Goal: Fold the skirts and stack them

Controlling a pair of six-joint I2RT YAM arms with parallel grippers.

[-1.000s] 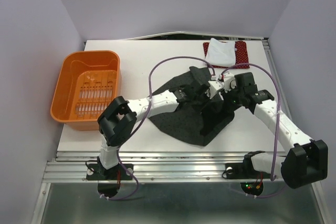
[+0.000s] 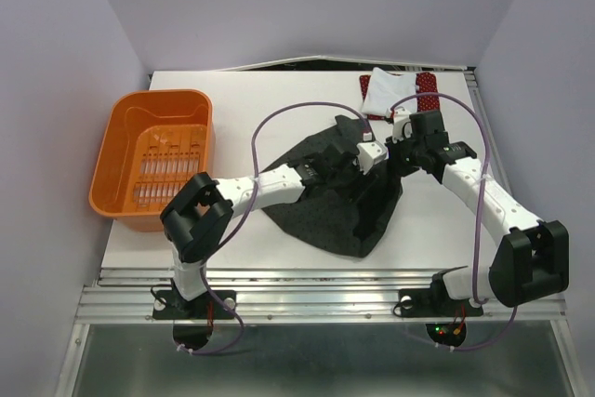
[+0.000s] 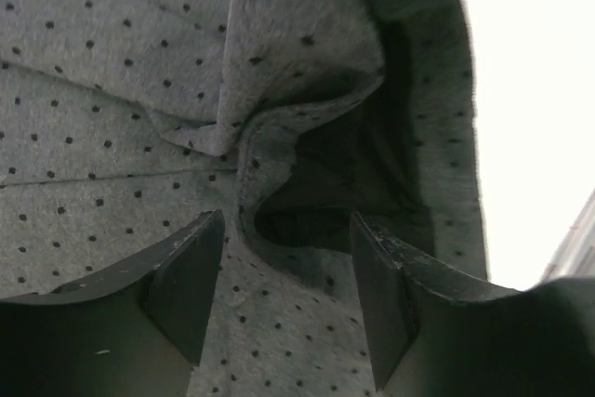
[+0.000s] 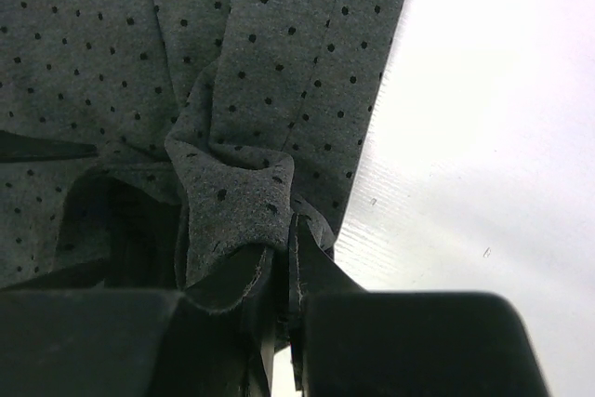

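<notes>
A dark dotted grey skirt (image 2: 316, 225) lies rumpled on the white table, with a bunched fold (image 3: 279, 155) near both grippers. My left gripper is open just over that fold, a ridge of fabric between its spread fingers. My right gripper is shut on a bunch of the skirt (image 4: 232, 202), at the cloth's right side in the top view. A white folded cloth (image 2: 390, 90) rests on red polka-dot fabric (image 2: 428, 86) at the back right.
An orange basket (image 2: 112, 146) stands on the left of the table (image 2: 251, 109). Bare table shows at the back centre and to the right of the skirt. Grey walls surround the table.
My right gripper has shifted slightly toward the back from a second ago.
</notes>
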